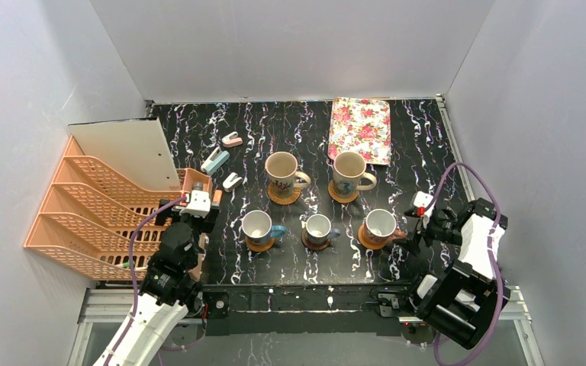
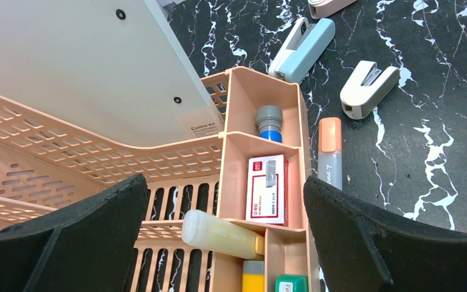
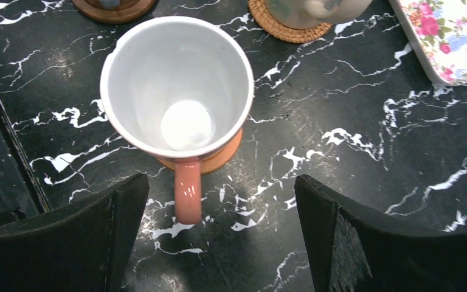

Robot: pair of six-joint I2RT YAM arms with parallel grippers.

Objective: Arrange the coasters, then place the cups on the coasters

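The cup with a reddish-brown handle (image 3: 188, 191) and white inside stands upright on its round orange-brown coaster (image 3: 224, 157), which it mostly covers in the right wrist view. From above, that cup (image 1: 381, 223) is the rightmost in the front row. My right gripper is wide open at the handle, which reaches between its fingers but is not gripped. Over at the organizer, my left gripper stands open above the small compartments and holds nothing.
Several other mugs stand on coasters, among them a blue-handled cup (image 1: 257, 226) and a beige mug (image 1: 349, 171). A floral tray (image 1: 362, 130) lies at the back. The peach organizer (image 1: 84, 221) fills the left side, near staplers (image 1: 215, 161). Bare tabletop surrounds the right gripper.
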